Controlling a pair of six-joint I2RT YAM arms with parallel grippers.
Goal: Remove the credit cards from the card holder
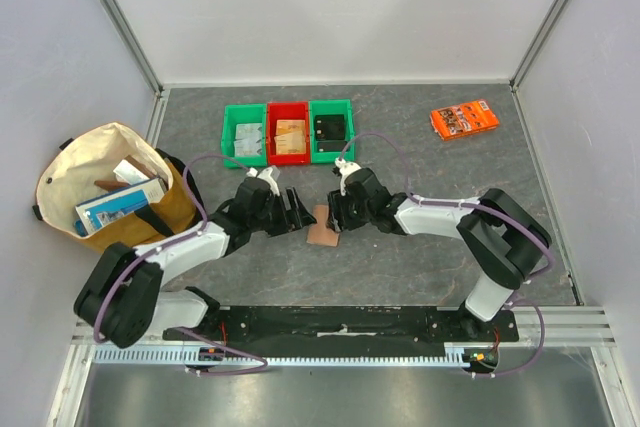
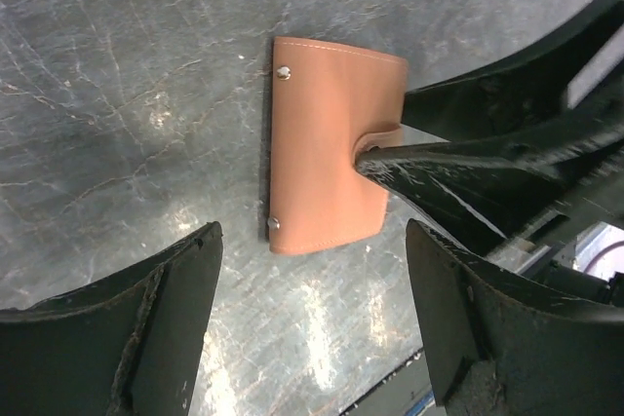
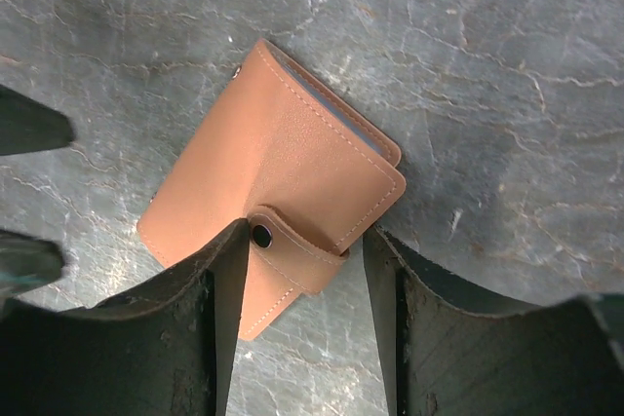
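Observation:
The tan leather card holder [image 1: 322,229] lies flat on the grey table between my two grippers, its snap strap [image 3: 292,248] closed. No cards can be made out. In the right wrist view, my right gripper stands open over the strap end, one finger [image 3: 226,265] against the strap near its snap. My left gripper is at the holder's left side, fingers apart with nothing between them. In the left wrist view, a right gripper finger [image 2: 429,158] covers part of the holder [image 2: 317,143].
At the back stand a green bin [image 1: 229,150], a red bin [image 1: 270,155] and another green bin [image 1: 345,154], all with contents. An orange packet [image 1: 464,119] lies back right. A yellow bag [image 1: 180,215] of books sits at the left.

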